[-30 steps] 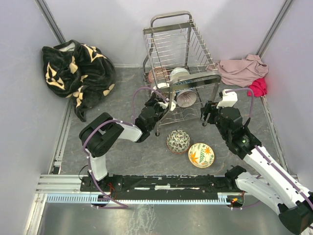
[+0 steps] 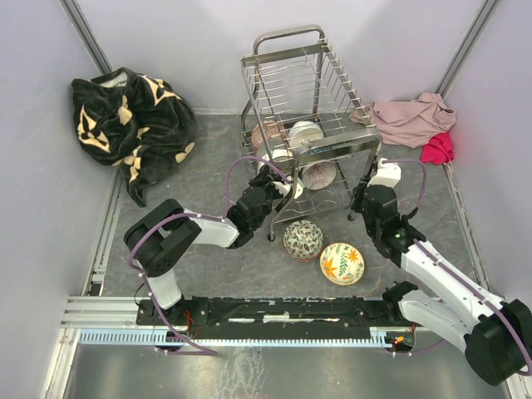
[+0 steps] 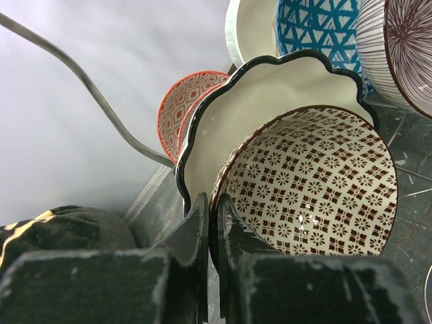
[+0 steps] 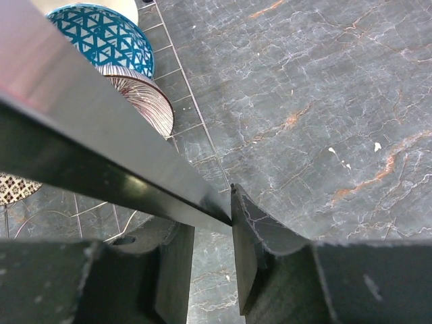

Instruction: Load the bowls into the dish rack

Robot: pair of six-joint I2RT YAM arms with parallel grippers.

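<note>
My left gripper is shut on a brown-patterned bowl [image 3: 307, 182] at the rack's lower front left, in front of a wavy-rimmed cream bowl [image 3: 270, 94]. Red [image 3: 182, 101], blue [image 3: 317, 27] and striped [image 3: 401, 47] bowls are also in the dish rack [image 2: 293, 53]. My right gripper is shut on the rack's steel frame at the right. A green-patterned bowl [image 2: 302, 239] and an orange-flowered bowl [image 2: 342, 263] rest on the floor in front.
A dark patterned blanket [image 2: 133, 125] lies at the back left, pink [image 2: 411, 118] and red [image 2: 437, 148] cloths at the back right. Walls bound the area. The floor left of the rack is clear.
The rack has shifted slightly toward the front and right over the last second, with both grippers at it. The right arm has moved slightly with it.
</note>
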